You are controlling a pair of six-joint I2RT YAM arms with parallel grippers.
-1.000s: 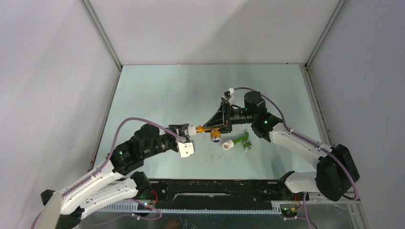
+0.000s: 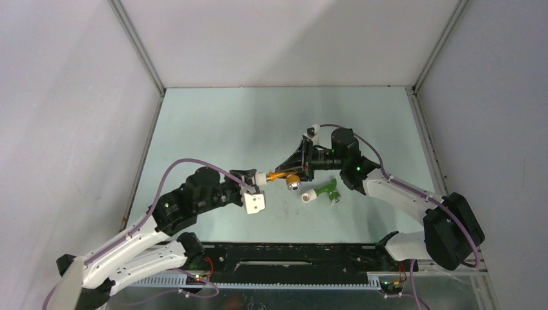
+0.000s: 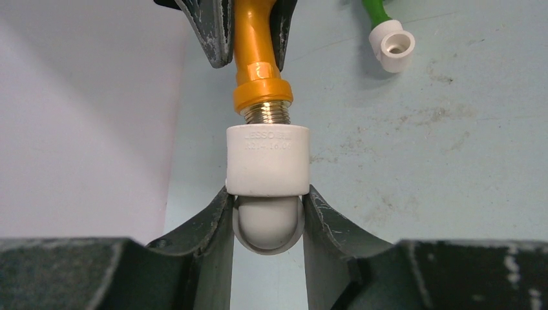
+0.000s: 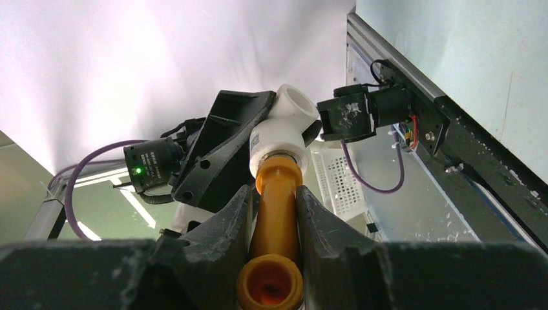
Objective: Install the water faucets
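In the left wrist view my left gripper has its fingers around a white elbow fitting [image 3: 267,158]. Above it the orange faucet [image 3: 258,58] points its metal thread into the fitting, with some thread still visible. My right gripper is shut on the orange faucet's body, whose threaded end meets the white fitting. In the top view both grippers [image 2: 252,187] face each other mid-table, the faucet's round head [image 2: 293,183] hanging below the right one. A green faucet with a white fitting [image 2: 323,192] lies on the table to the right.
The pale table top [image 2: 226,116] is clear at the back. Walls stand on three sides, and a black rail [image 2: 291,253] runs along the front edge.
The arms have shifted only slightly; the faucet head sits a touch lower and further right in the top view, still joined to the fitting between the grippers.
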